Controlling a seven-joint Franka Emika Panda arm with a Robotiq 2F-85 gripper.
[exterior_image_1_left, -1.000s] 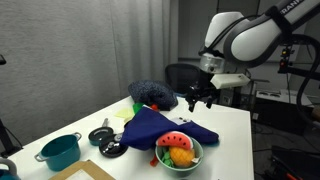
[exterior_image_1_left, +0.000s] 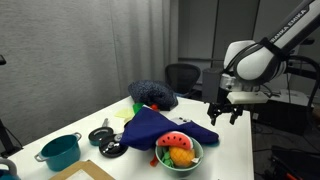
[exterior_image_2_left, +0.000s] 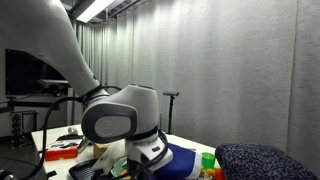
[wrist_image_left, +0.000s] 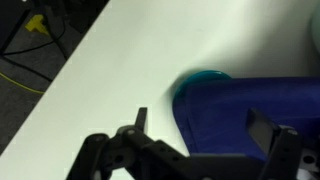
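Observation:
My gripper (exterior_image_1_left: 222, 117) hangs above the right part of the white table, its fingers open and empty. Below it in the wrist view, a dark blue cloth (wrist_image_left: 215, 112) passes under the right finger, and the rim of a teal round thing (wrist_image_left: 207, 75) shows at the cloth's upper edge. In exterior view 1 the cloth (exterior_image_1_left: 148, 128) is bunched mid-table, with a flat end stretching right. A green bowl (exterior_image_1_left: 180, 171) in front of it holds a watermelon slice (exterior_image_1_left: 174, 140) and a toy pineapple (exterior_image_1_left: 182, 157). In exterior view 2 my arm hides much of the table.
Further left stand a teal pot (exterior_image_1_left: 60, 153) and a brown board (exterior_image_1_left: 84, 171); black pans (exterior_image_1_left: 101, 133) lie behind. A dark, bumpy cushion (exterior_image_1_left: 153, 94) sits at the back, and a green cup (exterior_image_2_left: 208, 160) stands near it. Bare table (exterior_image_1_left: 232, 150) shows at the right.
In exterior view 1 my gripper has moved to the right and lower, toward the table. The cloth and the bowl have stayed in place.

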